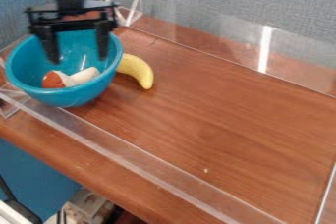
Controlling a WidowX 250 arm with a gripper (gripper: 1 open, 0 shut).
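Note:
My gripper (75, 35) is open and blurred, hanging over the back part of a teal bowl (82, 92) at the left of the table. Inside the bowl lie a red-orange object (53, 81) and a pale, whitish piece (83, 77). A yellow banana (140, 72) lies on the wood just right of the bowl. Whether anything in the bowl is under or between the fingers is unclear.
The wooden table (230, 130) is clear across its middle and right. Clear strips run along its edges, with a grey wall behind. A white wire-like frame stands at the back left, partly hidden by the gripper.

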